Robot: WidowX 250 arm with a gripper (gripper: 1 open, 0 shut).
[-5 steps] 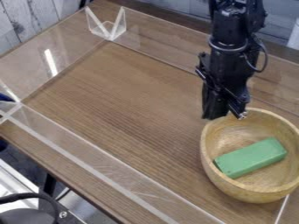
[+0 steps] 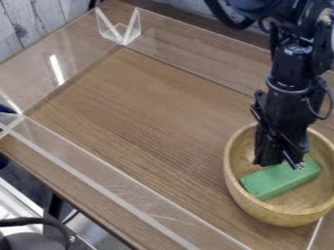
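A wooden bowl [image 2: 261,205] sits at the right front of the wooden table, a green block [image 2: 264,184] lying inside it. The black gripper [image 2: 284,156] hangs down into the bowl at the block's far end, partly covering it. Its fingers look shut; whether they touch the block is unclear.
The table [image 2: 131,117] is bare across its middle and left. A clear plastic piece [image 2: 120,29] stands at the back left. A clear plastic wall runs along the front left edge, and black cables lie at the lower left corner.
The arm has moved right and down from above the bowl's back left into the bowl, over the green block's far end.
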